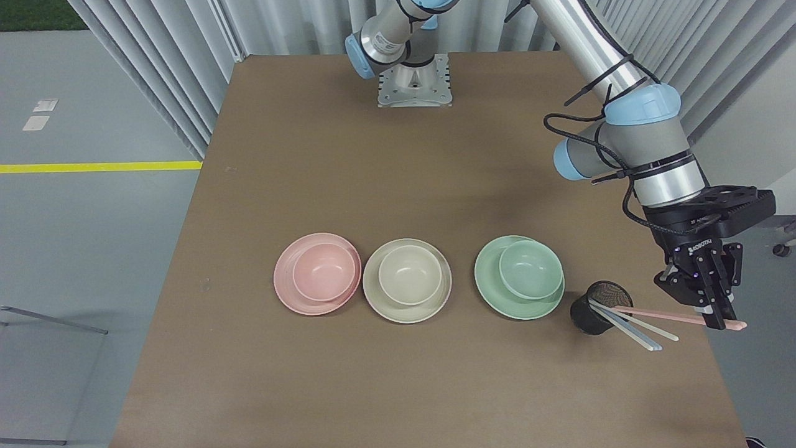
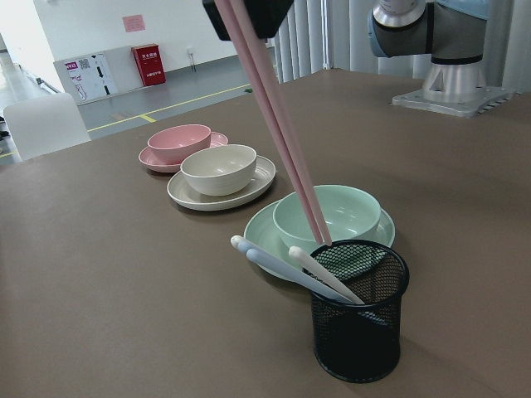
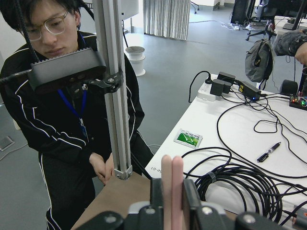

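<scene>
My gripper [image 1: 712,313] is at the right table edge, shut on a pair of pink chopsticks [image 2: 282,133] held at a slant, their lower ends at the rim of the black mesh pen holder [image 2: 355,347]. Blue-grey chopsticks [image 1: 627,328] and white chopsticks [image 1: 657,331] lean in that holder. In the front view, a green bowl on a plate [image 1: 531,266], a cream bowl on a plate [image 1: 408,273] and a pink bowl on a plate [image 1: 321,270] form a row.
My arm's base [image 1: 414,93] stands at the back of the table. The front and left of the table [image 1: 298,388] are clear. The wrist view shows a seated person [image 3: 67,120] and a white desk [image 3: 172,153] with cables.
</scene>
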